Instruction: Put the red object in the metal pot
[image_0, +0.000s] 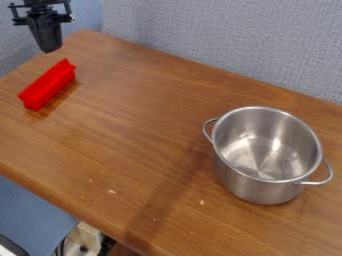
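A red block-like object (48, 84) lies on the wooden table near its left edge, long side slanting up to the right. Just beyond it, at the top left corner, my dark gripper (50, 48) hangs pointing down, apart from the red object. Its fingers are too small and dark to show a gap. On the right side of the table stands the metal pot (227, 172), upright, with a handle on each side. The visible inside of the pot is empty.
The bare wooden table (134, 130) is clear between the red object and the pot. A grey wall (241, 40) rises behind the table's back edge. Part of some equipment (83, 238) shows at the lower left, below the table's edge.
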